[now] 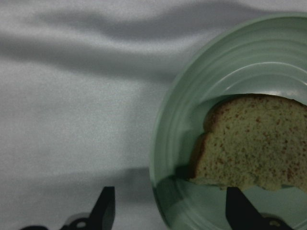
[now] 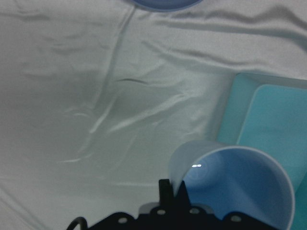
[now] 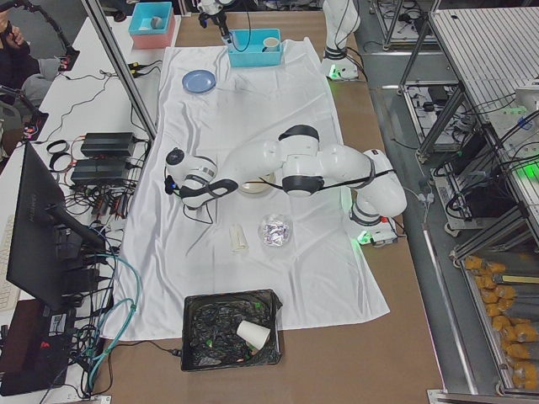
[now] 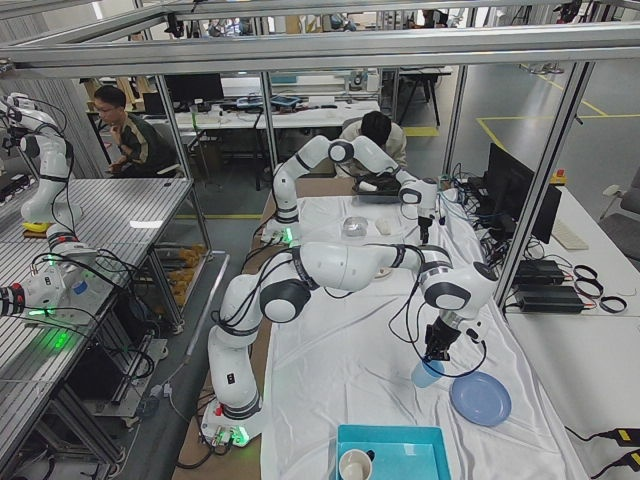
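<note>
My left gripper is open above a pale green plate (image 1: 163,129) holding a bread slice (image 1: 254,139), with nothing between its fingers. In the right wrist view my right gripper is shut on the wall of a blue cup (image 2: 235,187), which is tilted toward that camera, beside a turquoise bin (image 2: 268,115). In the camera right view the blue cup (image 4: 423,374) hangs beside a blue plate (image 4: 480,400). The left arm hides much of the green plate in the camera left view.
A black lined tray (image 3: 210,353) with a white cup (image 3: 253,335) stands at the near end. A foil-like round item (image 3: 275,230) and a pale item (image 3: 238,238) lie mid-cloth. The turquoise bin (image 4: 410,450) holds a mug (image 4: 355,467). Cables and monitors line one side.
</note>
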